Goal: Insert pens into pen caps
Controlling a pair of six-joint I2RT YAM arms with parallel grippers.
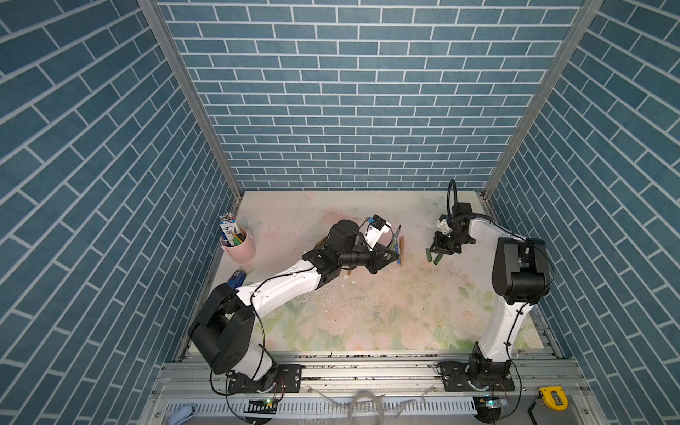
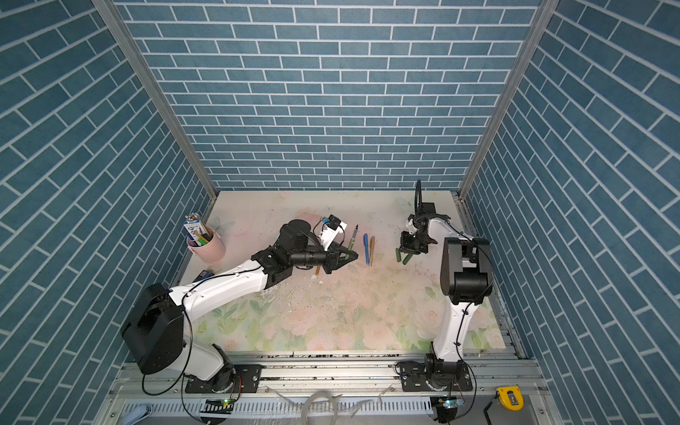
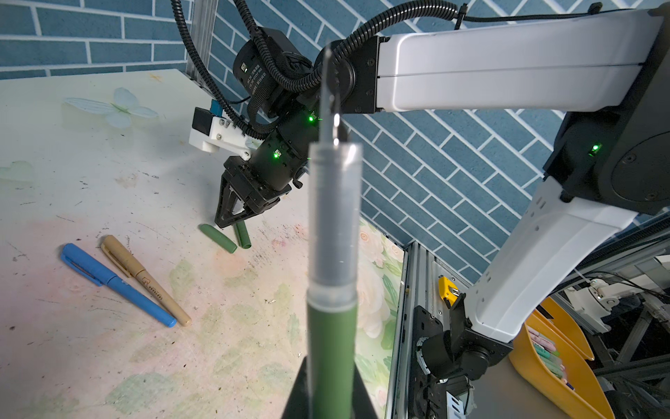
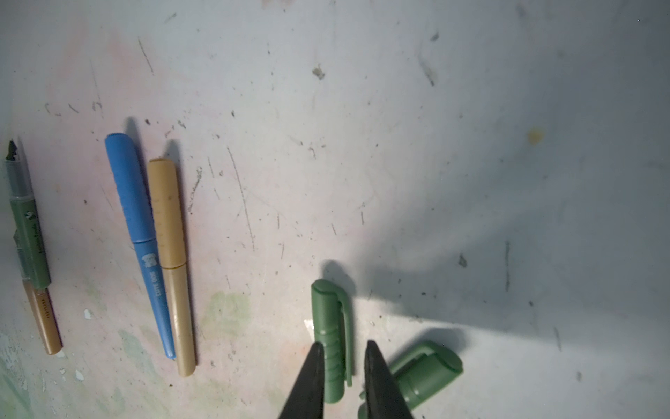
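A green pen point(image 3: 332, 345), uncapped tip up, is gripped by my left gripper point(image 1: 389, 256) over the middle of the table. At the right, my right gripper hangs over two green caps, its fingertips parted with nothing visibly held. One cap point(image 4: 326, 314) lies upright in the right wrist view, just beyond the fingertips; the other cap point(image 4: 425, 373) lies angled beside it. A blue pen point(image 4: 139, 209) and a tan pen point(image 4: 167, 216) lie side by side left of the caps.
A pink cup point(image 1: 238, 249) full of pens stands at the left edge. More pens lie near the middle under the left arm. The front and back of the table point(image 1: 411, 311) are mostly clear.
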